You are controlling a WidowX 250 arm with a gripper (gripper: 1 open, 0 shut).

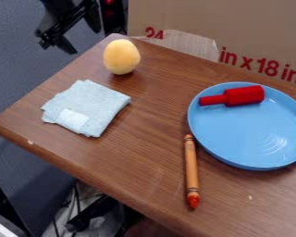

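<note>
My black gripper (74, 39) hangs at the top left, past the table's back corner and above the floor, partly cut off by the frame's top. Whether its fingers are open or shut is unclear. A yellow egg-shaped object (121, 57) stands on the wooden table, right of and below the gripper. A folded pale blue cloth (92, 104) lies on the left of the table. A red cylindrical object with a handle (243, 95) rests on a blue plate (247, 141) at the right. An orange crayon (191, 171) lies left of the plate.
A large cardboard box (225, 37) stands along the back of the table (132, 176). The middle and front left of the table are bare. Dark floor lies beyond the left edge.
</note>
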